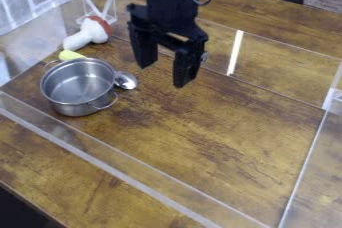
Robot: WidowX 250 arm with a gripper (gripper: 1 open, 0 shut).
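Note:
My black gripper (pixel 163 64) is raised over the middle of the wooden table, open, with nothing visible between its fingers. To its left and lower in view sits a steel pot (pixel 78 85) with handles. A small silver spoon-like item (pixel 126 80) lies beside the pot's right side. Behind the pot are a yellow object (pixel 68 56) and a white item (pixel 88 33) with a reddish-brown, rounded end.
The wooden table (pixel 227 142) is bare to the right and in front. Clear transparent panels edge the work area, and a pale surface with white lines stands at the back left.

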